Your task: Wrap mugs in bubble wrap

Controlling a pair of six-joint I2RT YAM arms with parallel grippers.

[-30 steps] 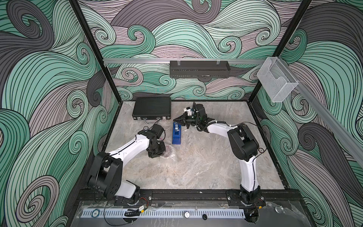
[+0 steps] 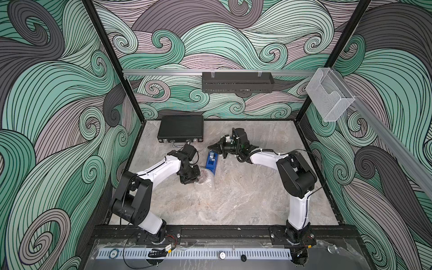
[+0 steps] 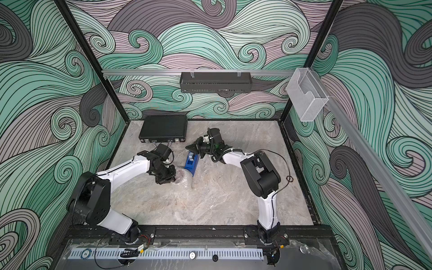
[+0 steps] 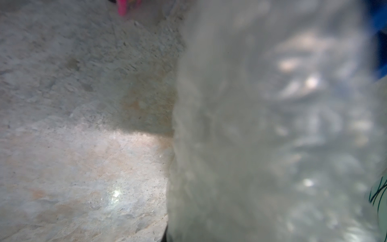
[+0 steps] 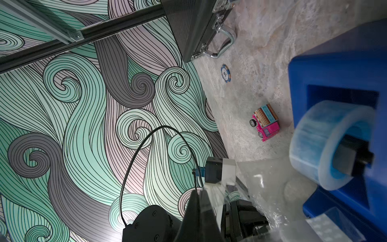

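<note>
A crumpled, clear bubble-wrap bundle (image 2: 206, 177) sits near the table's middle. My left gripper (image 2: 196, 175) is shut on its left side; its fingers are mostly hidden in the left wrist view, where blurred bubble wrap (image 4: 262, 133) fills the right half. No mug shows clearly. The blue tape dispenser (image 2: 212, 163) stands against the bundle's far right side, its roll of clear tape (image 5: 330, 141) close up in the right wrist view. My right gripper (image 2: 210, 149) is shut at the dispenser's far end, apparently on a thin part; the contact itself is hidden.
Behind the left arm lies a black case (image 2: 181, 128). A pink toy truck (image 5: 266, 121) and a poker chip (image 5: 225, 73) rest on the table near the case handle. The table's front and right areas are clear.
The dispenser has moved toward the front with my right gripper and is now tilted. My left gripper shifted slightly right and back, bringing the bundle against the dispenser.
</note>
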